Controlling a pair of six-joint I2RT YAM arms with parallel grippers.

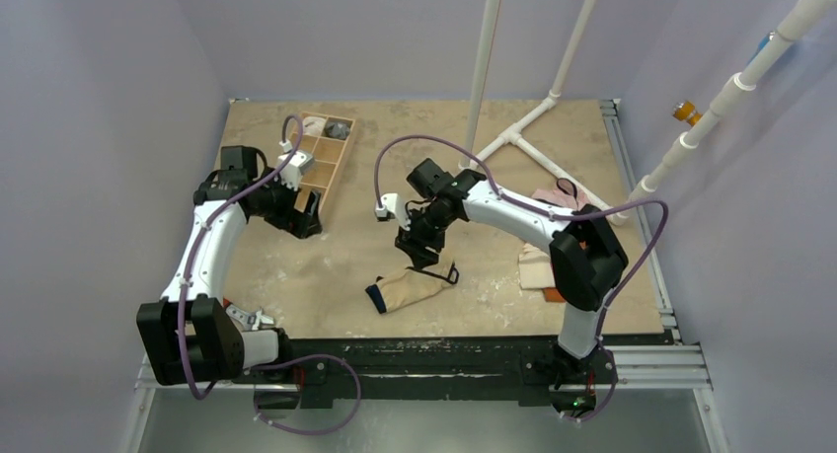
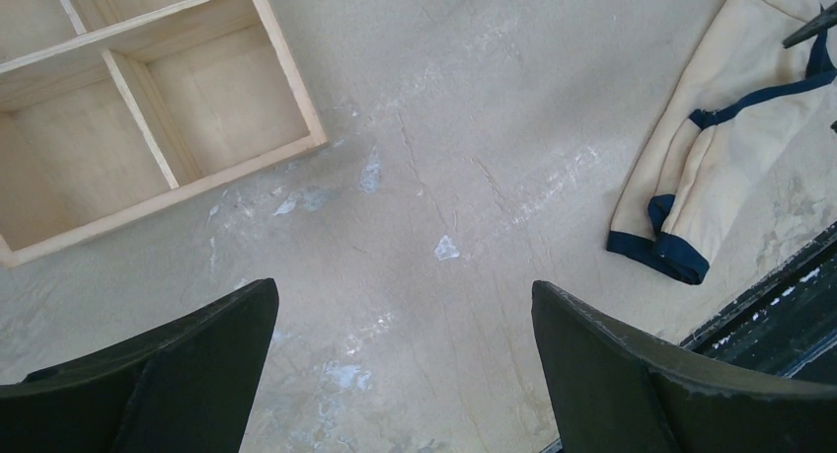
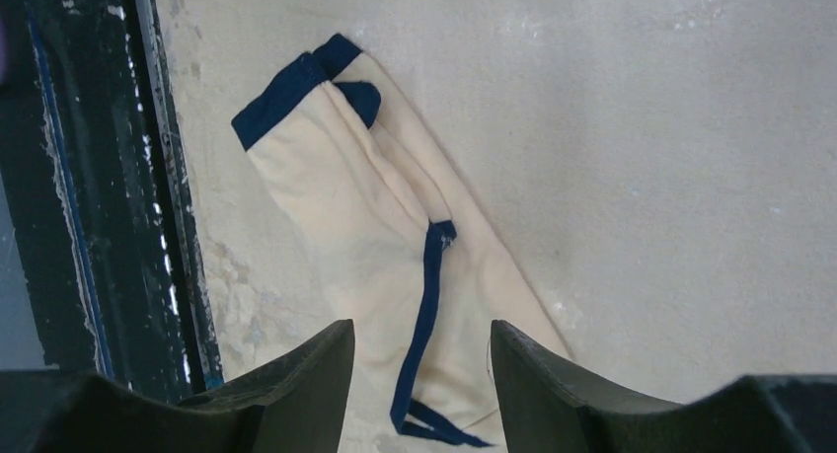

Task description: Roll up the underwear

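Observation:
Cream underwear with navy trim [image 1: 410,290] lies flat and partly folded near the table's front edge. In the right wrist view the underwear [image 3: 341,206] stretches from upper left down between my fingers, its lower end cut off by the frame. My right gripper [image 1: 424,260] is over its back right part, fingers apart; whether the tips touch the cloth is hard to tell. My left gripper [image 1: 309,225] stands open by the divided box, well left of the cloth. The left wrist view shows bare table between its fingers and the underwear [image 2: 721,127] at upper right.
A wooden divided box [image 1: 341,157] stands at the back left, with small cloths in its far compartments. Folded cloths [image 1: 534,267] lie on the right, partly under my right arm. White pipes [image 1: 513,134] cross the back right. Table between box and underwear is bare.

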